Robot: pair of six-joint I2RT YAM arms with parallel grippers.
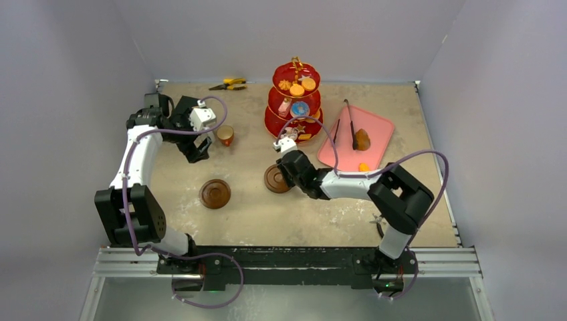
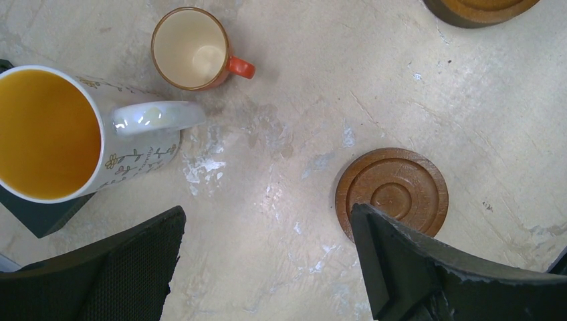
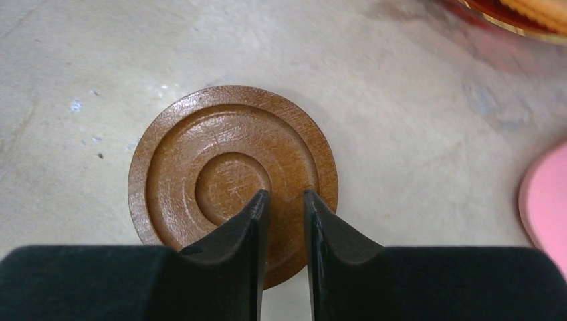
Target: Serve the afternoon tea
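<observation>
Two round brown wooden coasters lie on the table: the left coaster (image 1: 215, 194) is clear, the right coaster (image 3: 180, 134) sits under my right gripper (image 1: 283, 175). The right fingers (image 3: 249, 234) stand close together over the coaster's near rim, a narrow gap showing its wood; whether they grip it is hard to make out. My left gripper is open, nothing between its fingers. A white mug (image 2: 137, 157) with yellow inside stands left of it, mostly hidden from above. A small orange cup (image 2: 190, 50) stands close by.
A red three-tier stand (image 1: 274, 124) bears sweets at the back centre. A pink tray (image 1: 382, 130) at right holds dark utensils and a brown item (image 1: 362, 140). Pliers (image 1: 229, 85) lie at the back. The front centre is free.
</observation>
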